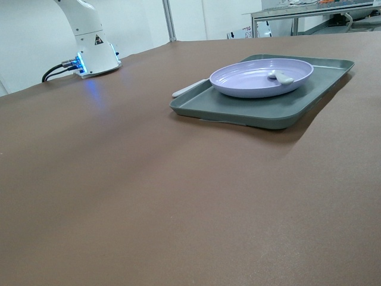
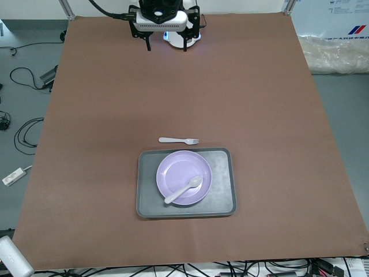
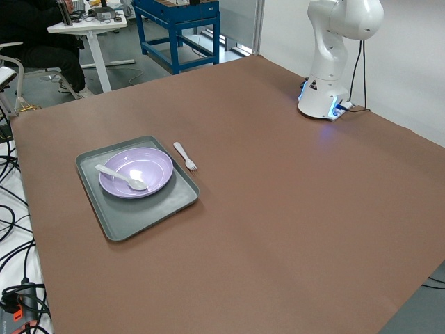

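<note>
In the left view a grey tray (image 2: 221, 196) lies near the table's front, holding a lavender plate (image 2: 173, 173) with a white spoon (image 2: 194, 182) across it. A white fork (image 2: 179, 140) lies just behind the tray, parallel to its far edge. My gripper (image 2: 166, 45) hangs at the table's far end, well apart from the tableware, its two black fingers spread with nothing visible between them. The gripper is out of frame in the top and right views, where only the white arm (image 3: 327, 76) and its base show.
The brown table (image 2: 173, 92) is clear between the arm and the tableware. Cables (image 2: 29, 138) and a power strip (image 2: 16, 176) lie off the table's sides. A white wall stands behind the arm.
</note>
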